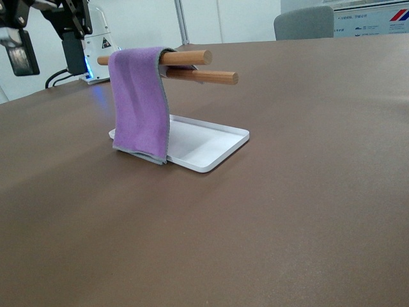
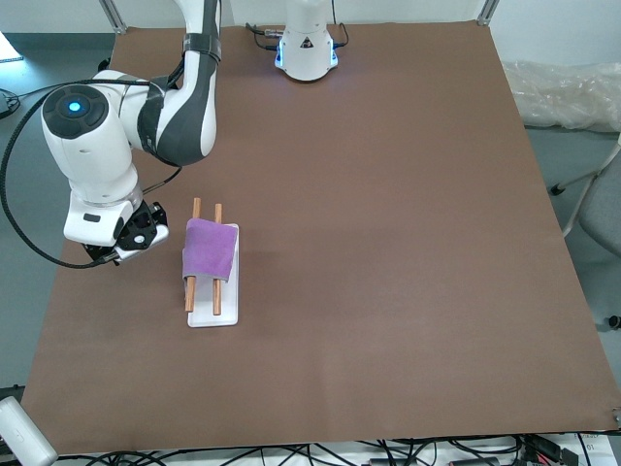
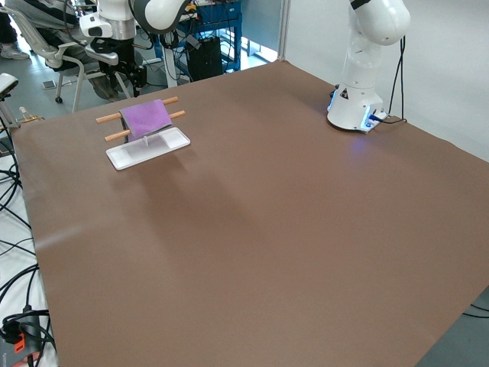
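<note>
A purple cloth (image 2: 207,249) (image 1: 138,105) (image 3: 145,117) hangs draped over two wooden rods (image 2: 218,301) (image 1: 198,75) (image 3: 116,135) above a white rectangular tray (image 2: 209,318) (image 1: 204,147) (image 3: 145,150). The arm's gripper (image 1: 48,48) (image 3: 131,76) is raised at the upper left of the top view, beside and above the rack, apart from the cloth; in the left view it is mostly hidden under the white wrist. Whether its fingers are open or shut is unclear.
The white robot arm's base (image 2: 305,50) (image 3: 357,95) stands at the far edge of the brown table (image 2: 388,252). Most of the tabletop is clear. Cables run along the near edge, and a grey chair (image 1: 303,24) stands beyond the table.
</note>
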